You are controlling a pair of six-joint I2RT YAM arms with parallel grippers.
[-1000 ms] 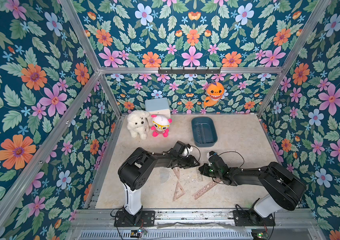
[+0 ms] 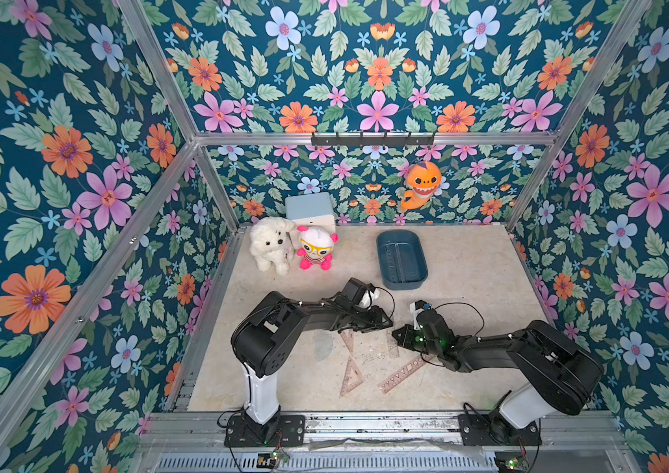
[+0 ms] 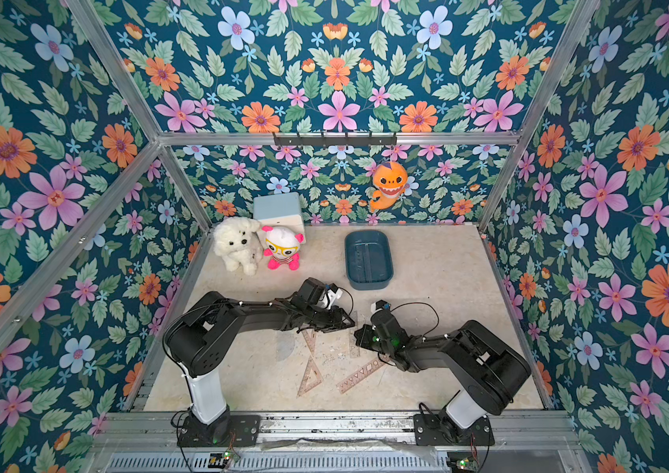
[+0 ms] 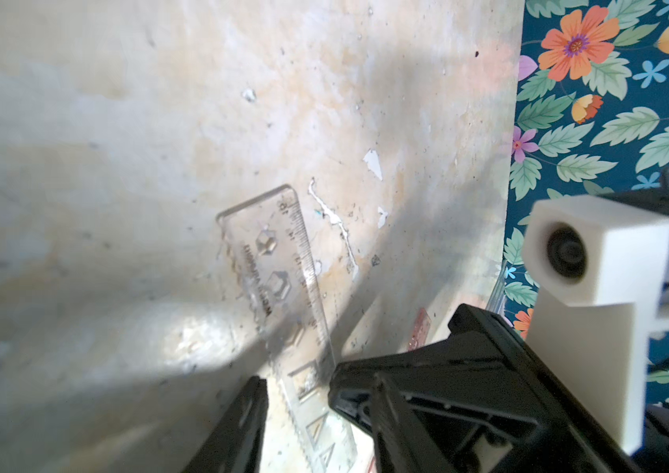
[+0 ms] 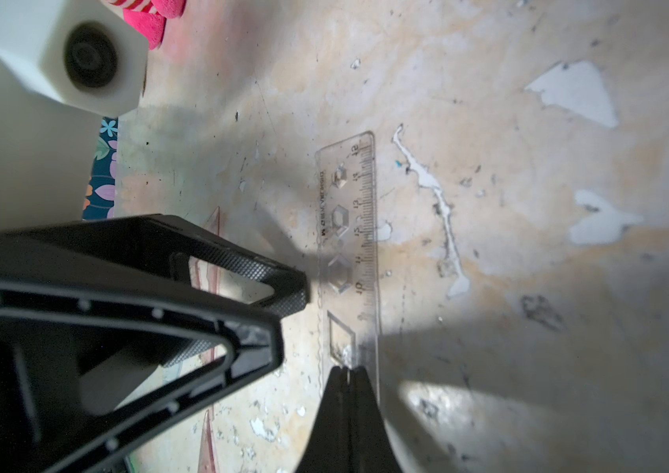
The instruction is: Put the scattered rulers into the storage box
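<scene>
A clear plastic ruler (image 5: 350, 228) lies flat on the table, its numbered end pointing away in the right wrist view. My right gripper is shut over its near part, with nothing between the fingers and the ruler outside them. My left gripper stands open above the same ruler, close to the right one. Nearer the front lie a pink straight ruler (image 2: 402, 373) and a pink set square (image 2: 351, 377). Another pink piece (image 2: 348, 340) is partly covered by the left arm. The dark blue storage box (image 2: 402, 254) stands behind the grippers and looks empty.
A pale see-through shape (image 2: 323, 347) lies beneath the left arm. At the back left are a white plush dog (image 2: 272, 243), a pink doll (image 2: 316, 247) and a blue-topped box (image 2: 310, 208). Bare table surrounds the storage box on its right.
The right gripper stays shut and the left open; the clear ruler rests in the same place.
</scene>
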